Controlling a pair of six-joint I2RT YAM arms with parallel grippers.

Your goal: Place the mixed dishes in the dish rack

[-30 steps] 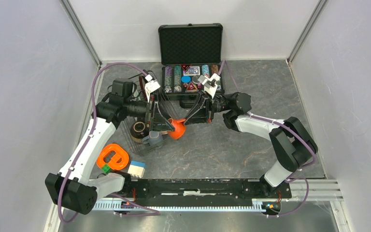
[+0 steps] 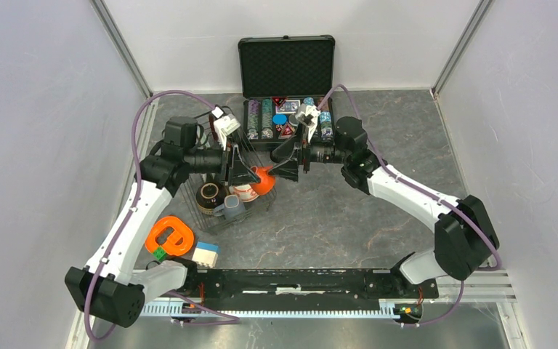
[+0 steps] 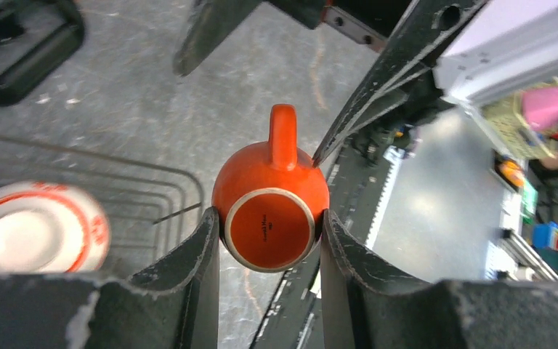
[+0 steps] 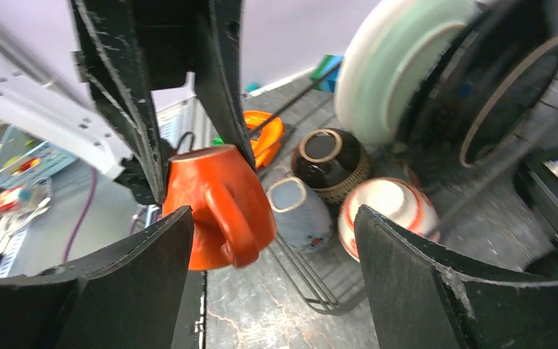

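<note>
An orange mug (image 2: 264,182) (image 3: 269,207) (image 4: 218,207) is in the air over the dish rack's front-right, gripped by my left gripper, its handle turned toward my right arm. My right gripper is open beside the mug, fingers either side in its own view. The wire rack (image 4: 311,291) holds a dark bowl (image 4: 323,163), a grey-blue mug (image 4: 298,211), a white-and-red dish (image 3: 36,229) and upright plates (image 4: 367,73).
An open poker-chip case (image 2: 286,65) stands behind the rack. An orange letter toy (image 2: 178,240) and a block (image 2: 205,254) lie front left. The worktop's right half is clear beneath my right arm.
The mug and left gripper have sunk slightly toward the back. My right arm has shifted, its elbow moving outward and its gripper tilting round beside the mug.
</note>
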